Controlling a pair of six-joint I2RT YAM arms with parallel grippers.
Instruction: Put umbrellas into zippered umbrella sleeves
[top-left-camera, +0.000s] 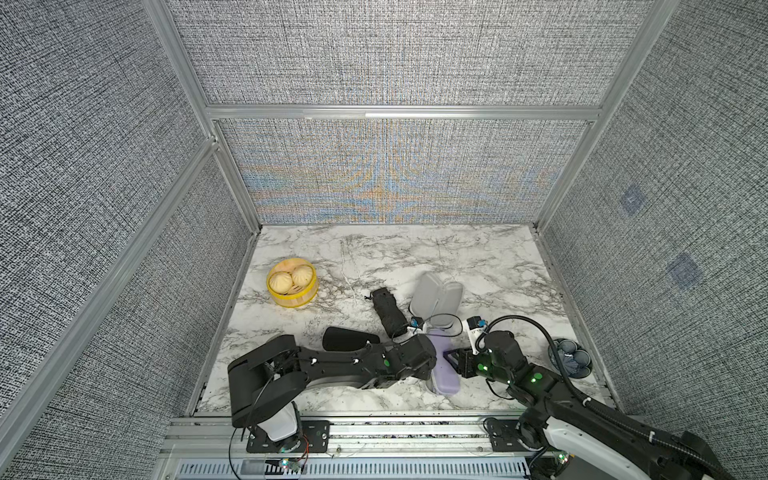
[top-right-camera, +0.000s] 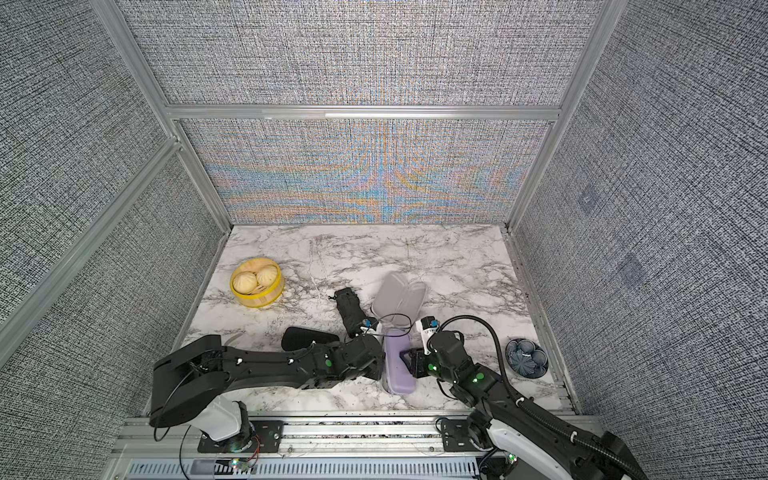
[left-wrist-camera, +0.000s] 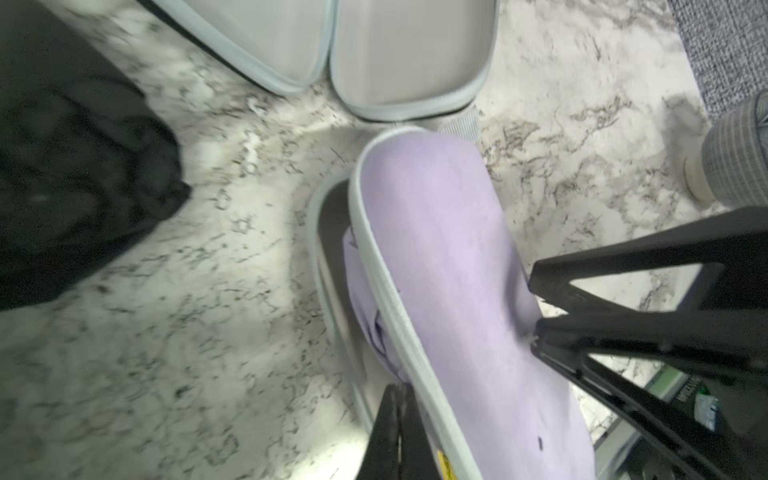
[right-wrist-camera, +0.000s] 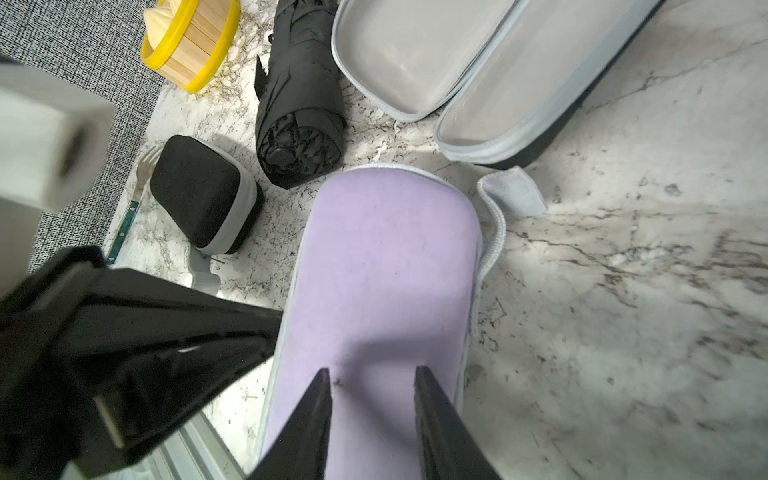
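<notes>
A lavender zippered sleeve (left-wrist-camera: 448, 240) lies near the table's front, its lid folded over. Along its left side a gap shows bunched purple cloth (left-wrist-camera: 364, 300), probably an umbrella. My left gripper is shut with its tips at this gap; nothing clear shows between them. On the opposite side, my right gripper has its fingertips against the lid, apart from each other; whether they pinch any of it cannot be told. A black folded umbrella (right-wrist-camera: 300, 104) and an open grey sleeve (right-wrist-camera: 408, 48) lie behind, with a black sleeve (right-wrist-camera: 200, 192) to the left.
A yellow-rimmed basket of buns (top-left-camera: 293, 284) sits at the back left, a dark round dish (top-left-camera: 570, 359) at the right. A fork (right-wrist-camera: 132, 200) lies at the left. Table beyond the grey sleeve is clear.
</notes>
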